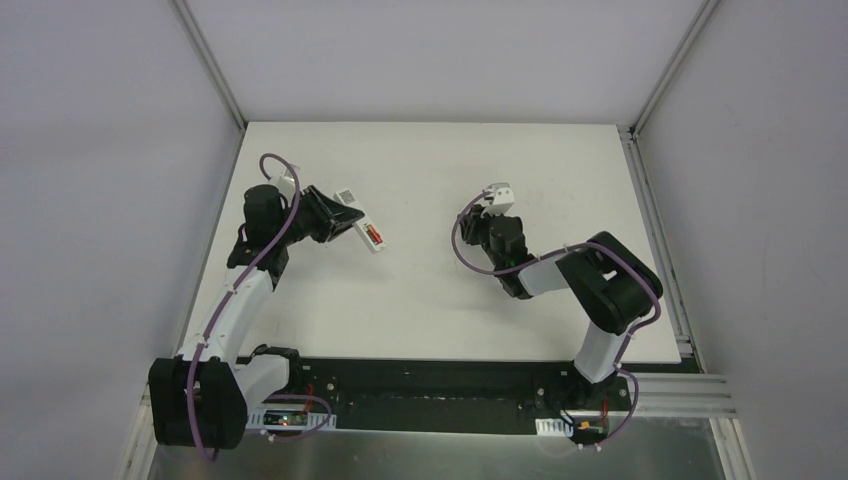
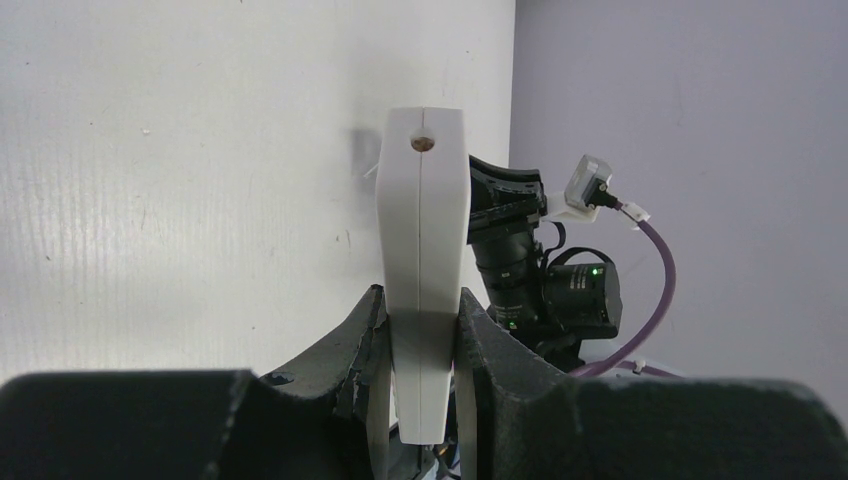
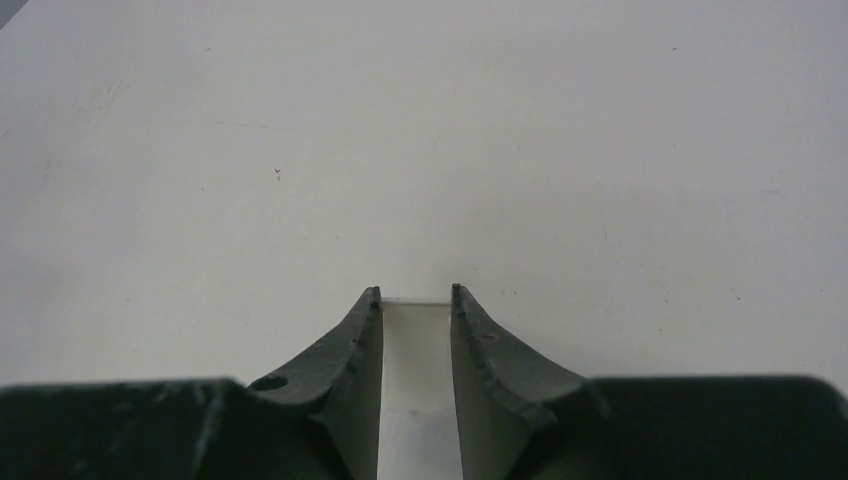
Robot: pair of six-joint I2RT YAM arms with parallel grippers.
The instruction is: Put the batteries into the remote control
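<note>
The white remote control [image 2: 423,220] is clamped between the fingers of my left gripper, raised above the table. From the top view, its far end is toward the upper left and its battery compartment faces up, with a red battery [image 1: 374,236] showing in it; I cannot tell whether there is more than one. Over the centre right of the table is my right gripper, its fingers a small gap apart on a thin pale flat piece [image 3: 416,345], perhaps the battery cover. The pale piece blends with the table behind it.
The white table [image 1: 430,310] is bare around and between the two arms. Grey walls close it in at the back and both sides. Purple cables [image 1: 240,285] run along the arms.
</note>
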